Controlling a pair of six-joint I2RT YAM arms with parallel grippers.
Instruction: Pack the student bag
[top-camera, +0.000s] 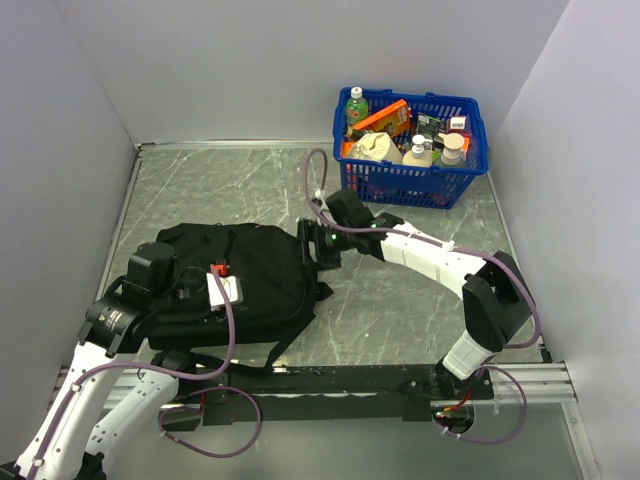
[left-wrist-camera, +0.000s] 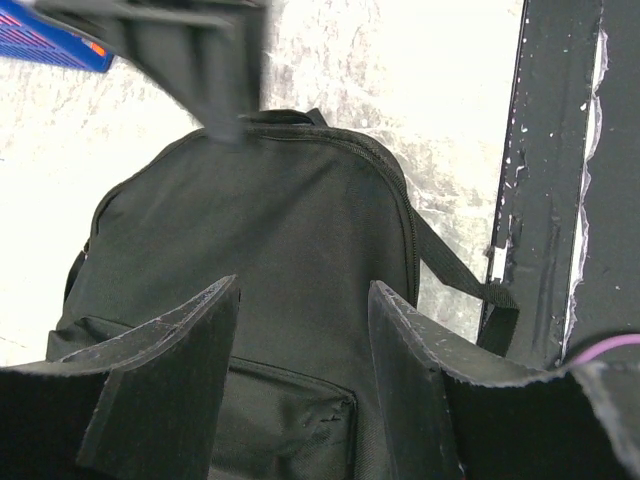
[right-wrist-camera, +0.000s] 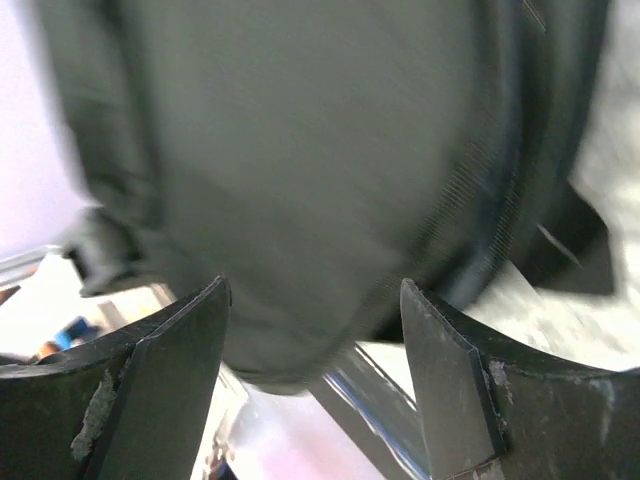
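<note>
The black bag (top-camera: 255, 290) lies flat on the left half of the marble table, its zipper and a strap showing in the left wrist view (left-wrist-camera: 250, 230). Over the bag's left part hangs my left gripper, fingers apart with the bag's fabric and the table seen beyond them. My right gripper is at the bag's right edge, open, the fabric and zipper blurred just past its fingertips; whether it touches the cloth I cannot tell.
A blue basket (top-camera: 410, 185) full of bottles, boxes and packs stands at the back right. Bare table (top-camera: 420, 310) lies right of the bag and behind it. Walls close in on the sides and back.
</note>
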